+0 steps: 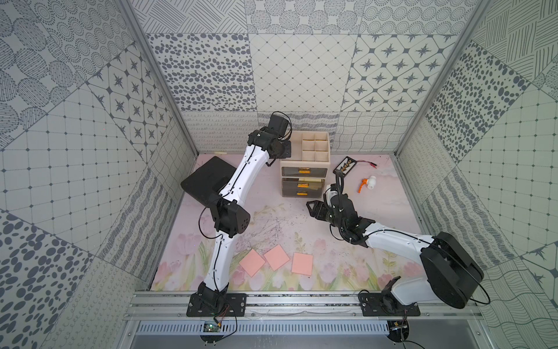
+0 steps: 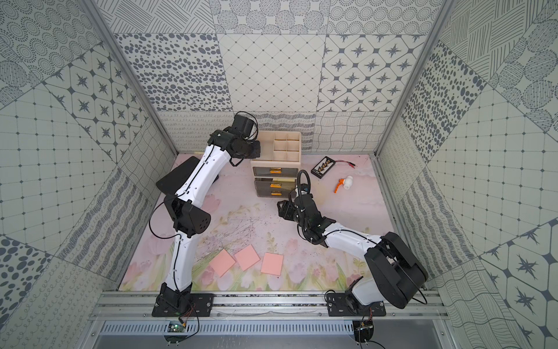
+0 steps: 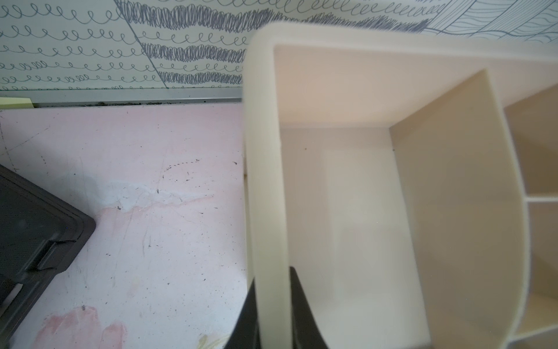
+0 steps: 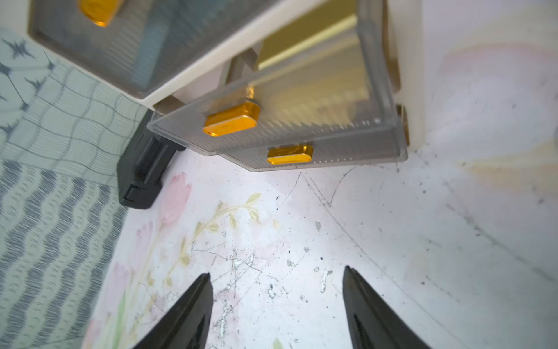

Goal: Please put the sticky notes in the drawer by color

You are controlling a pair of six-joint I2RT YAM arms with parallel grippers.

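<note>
A beige cabinet (image 1: 304,165) has a divided open top and grey see-through drawers with orange handles. My left gripper is shut on the left wall (image 3: 267,174) of its top. The middle drawer (image 4: 314,96) is partly out, with a yellow stack of sticky notes (image 4: 308,35) inside. A bluish shape (image 4: 152,49), unclear, shows through the upper drawer's front. My right gripper is open and empty, in front of the drawers and apart from them. Three pink sticky notes (image 1: 251,263) lie separately near the table's front edge.
A black case (image 1: 208,180) lies to the left. On the right are a black box with small bits (image 1: 344,167) and an orange-and-white object (image 1: 370,182). Between cabinet and pink notes the table is clear.
</note>
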